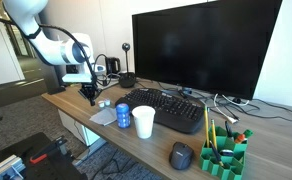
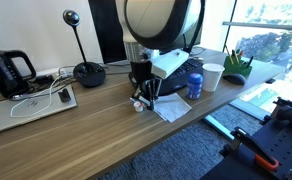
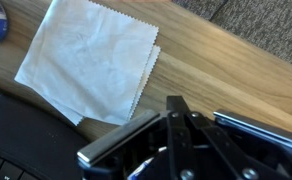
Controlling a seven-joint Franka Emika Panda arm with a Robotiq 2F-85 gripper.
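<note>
Just above the wooden table hangs my gripper, fingers pointing down and shut, with nothing showing between them. Its dark fingertips come close together in the wrist view. A small white object sits on the table right by the fingertips; it is too small to identify. Whether it touches them, I cannot tell. A white cloth or paper napkin with zigzag edges lies flat on the wood nearby, seemingly folded or doubled. The blue can stands beyond the napkin.
Past the can are a white cup, a black keyboard, a mouse and a green pen holder. A large monitor stands behind. A kettle is at the other end. Bare tabletop lies between.
</note>
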